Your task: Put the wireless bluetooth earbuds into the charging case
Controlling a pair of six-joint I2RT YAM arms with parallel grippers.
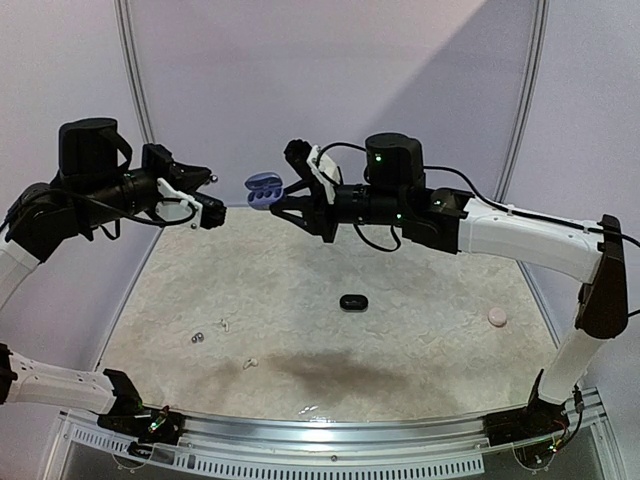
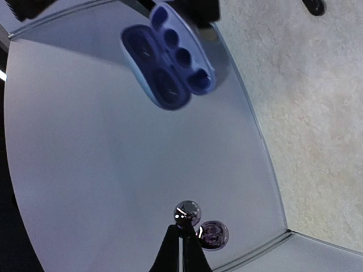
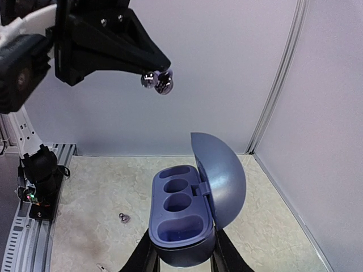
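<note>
An open purple charging case [image 1: 264, 191] with its hinged lid and several slots is held up by my right gripper, shut on its bottom. My left gripper is raised facing the case, shut on a shiny silver earbud [image 2: 187, 212] at its tips. In the right wrist view this shows at the end of the left gripper, above and apart from the case. The case sits left of the right gripper's body in the top view.
A black oblong case [image 1: 353, 302] and a pink round case [image 1: 497, 317] lie on the table [image 1: 420, 360], with several small earbuds [image 1: 197, 337] on the left and front. The table's middle is mostly clear.
</note>
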